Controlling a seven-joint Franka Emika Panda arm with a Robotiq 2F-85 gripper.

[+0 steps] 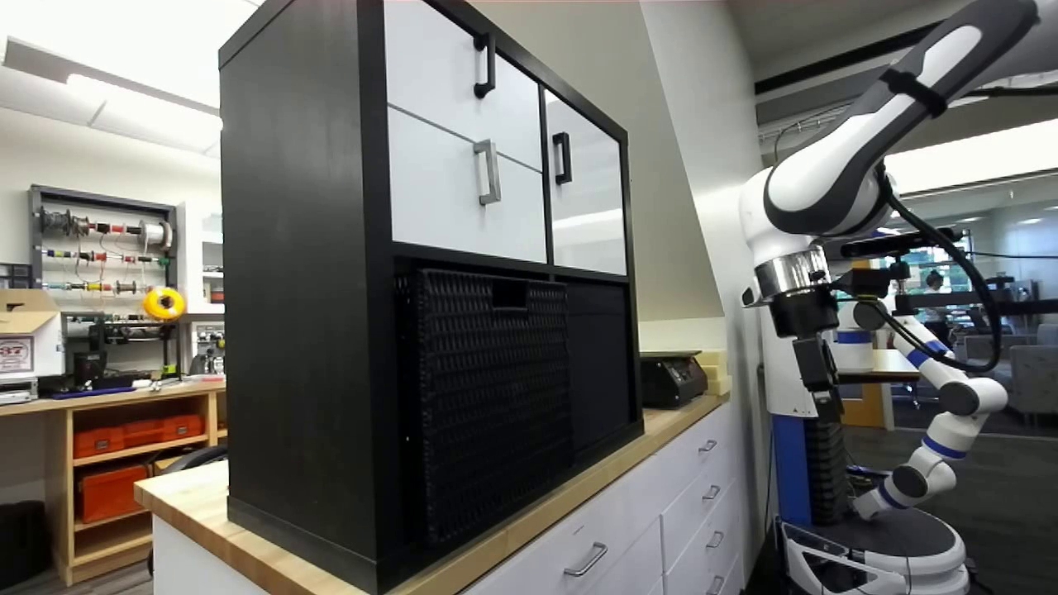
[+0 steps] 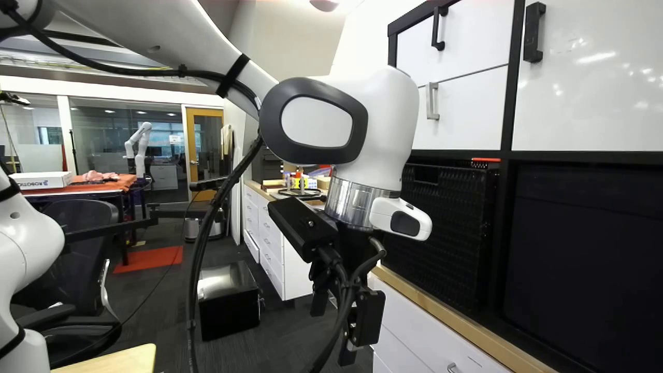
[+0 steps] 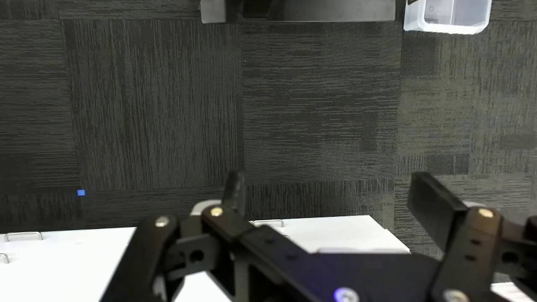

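Observation:
My gripper stands open in the wrist view, its black fingers wide apart with nothing between them. Below it are dark carpet and the white drawer fronts. In exterior view 2 the gripper points down in the air in front of the cabinet, clear of it. A black-framed cabinet stands on the wooden counter. It has white upper fronts; the lower-left one carries a silver handle, the others black handles. A black woven basket fills the lower compartment beside a dark, empty-looking one.
White drawers with metal pulls run under the counter. A black device sits beyond the cabinet. On the floor are a black box and a clear bin. Another white arm and a chair stand to the left in exterior view 2.

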